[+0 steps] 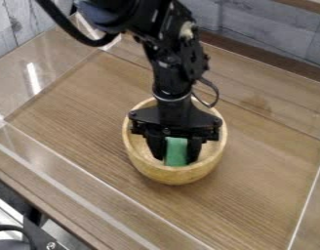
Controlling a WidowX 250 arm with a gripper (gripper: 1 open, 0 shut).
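A round wooden bowl [186, 172] sits on the wooden table, with my black gripper [175, 141] lowered into it. A green object [176, 153] is in the bowl between or just below the fingers, partly hidden by them. Whether the fingers hold it or how far they are apart is unclear.
The bare tabletop [71, 127] is clear around the bowl on both sides and in front. A pale panel stands at the top left, a raised wooden edge runs along the back, and a dark cable lies at the bottom left corner.
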